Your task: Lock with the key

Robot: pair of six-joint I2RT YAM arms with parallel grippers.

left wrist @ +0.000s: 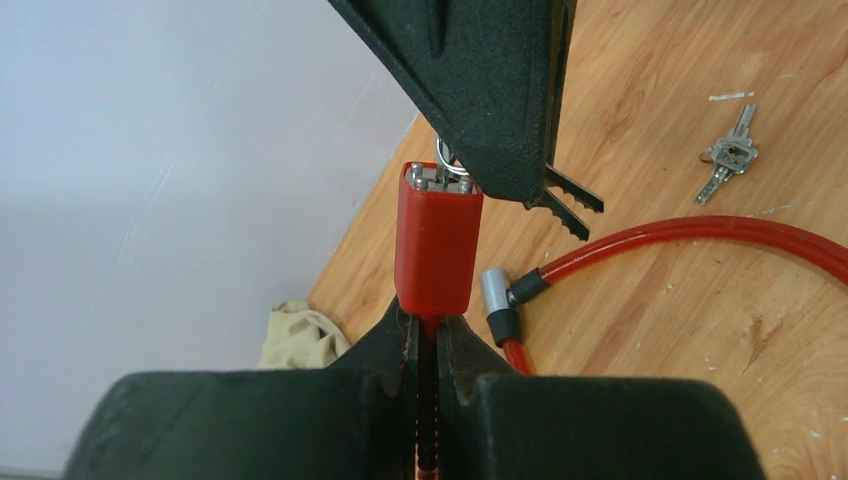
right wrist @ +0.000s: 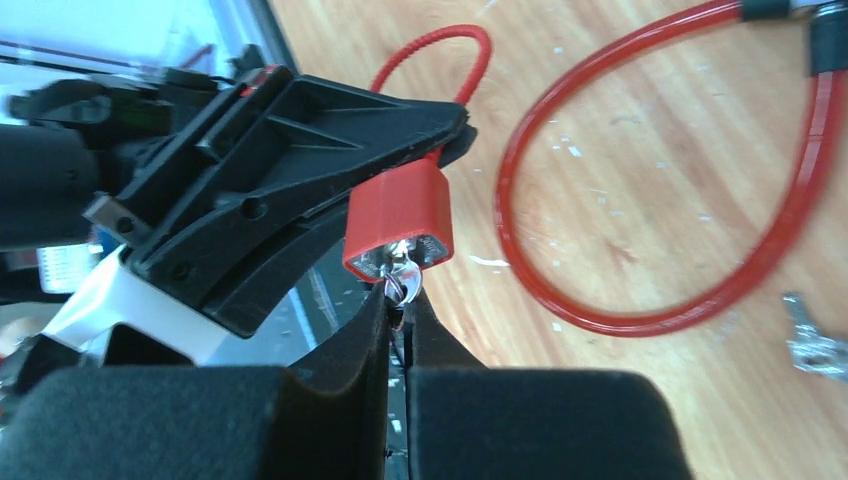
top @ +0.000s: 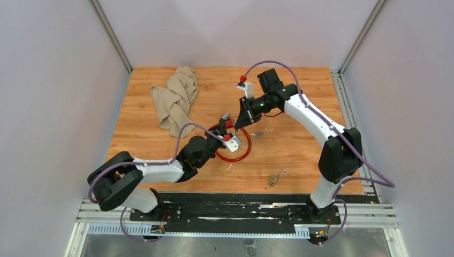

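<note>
A red lock body [left wrist: 438, 245] lies tilted on its side in my left gripper, which is shut on it at its left end, keyhole end to the right, with the red cable trailing. At the lock's right end, a key with a metal ring [right wrist: 403, 280] is in or at the keyhole; how deep cannot be told. My right gripper is shut at that key, at the lock's right end; its grasp is partly hidden. In the left wrist view its dark body [left wrist: 480, 100] hangs just above the lock.
A loop of red cable [top: 246, 152] lies beneath the grippers. Loose keys [left wrist: 733, 155] lie to the right. A padlock [top: 273, 180] sits near the front edge, a beige cloth [top: 171, 99] at the back left. The front middle is fairly clear.
</note>
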